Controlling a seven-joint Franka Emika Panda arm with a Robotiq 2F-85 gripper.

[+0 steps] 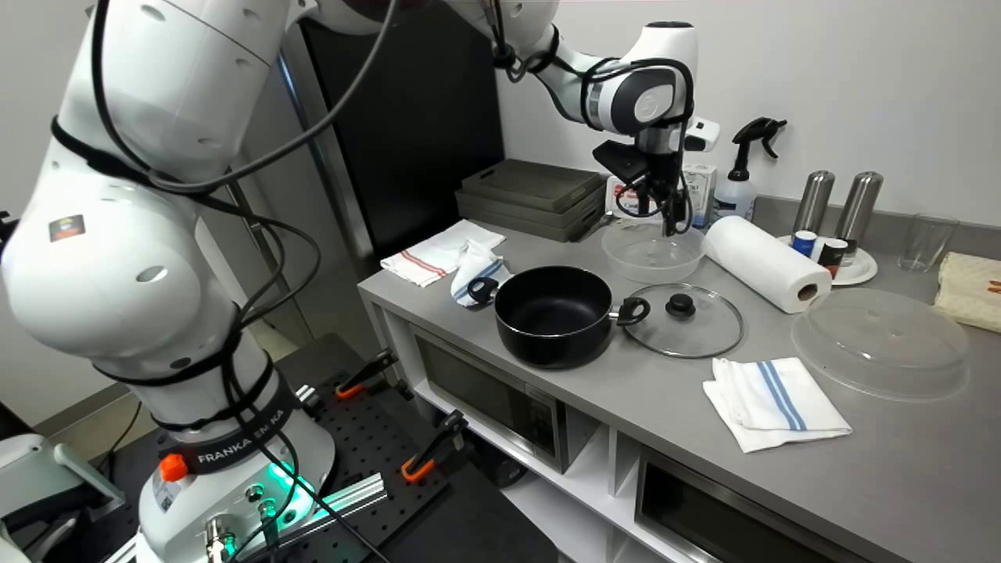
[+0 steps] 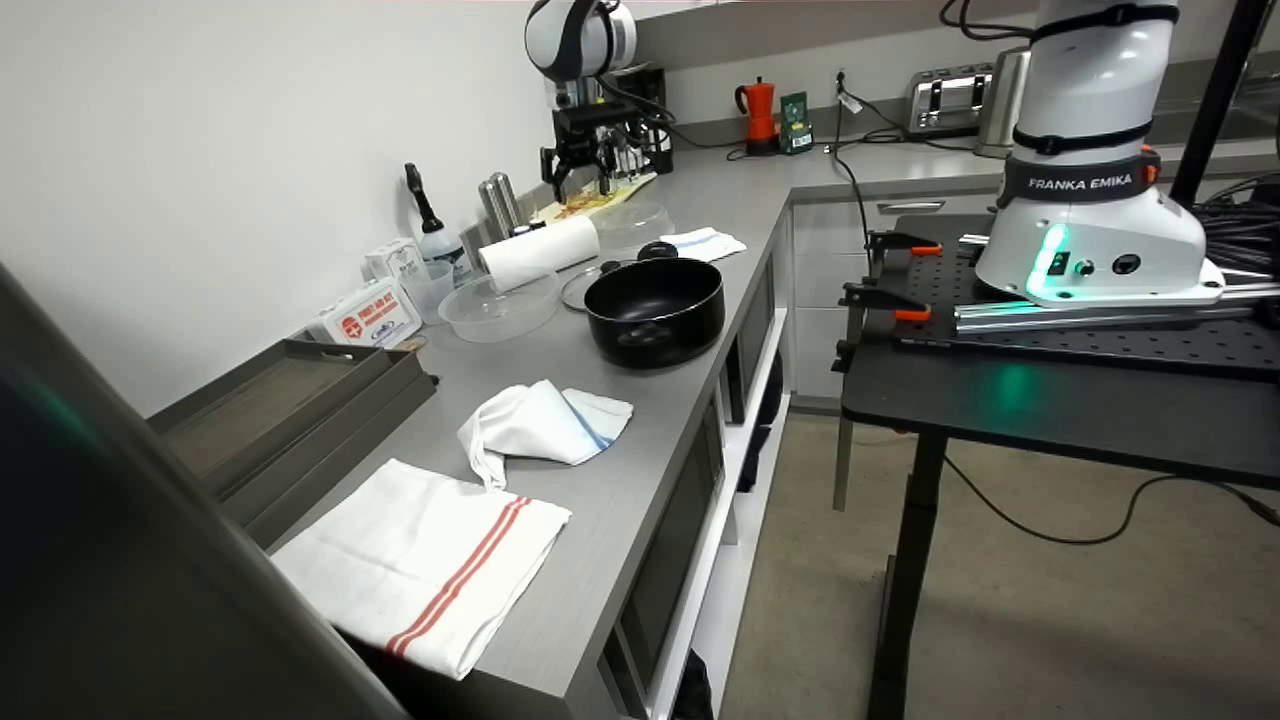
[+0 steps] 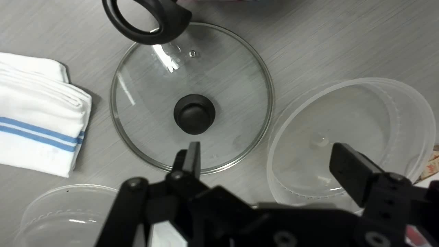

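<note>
My gripper is open above the counter, its two black fingers wide apart with nothing between them. Below it in the wrist view lies a glass lid with a black knob, flat on the counter. To the lid's right there is a clear plastic bowl, partly behind one finger. A black pot stands beside the lid, open on top. In exterior view 1 the gripper hangs over the clear bowl, near the paper towel roll.
A folded blue-striped towel and a clear plastic cover lie right of the lid. Grey stacked trays, a spray bottle and metal shakers stand along the back. Bare counter extends at the front right.
</note>
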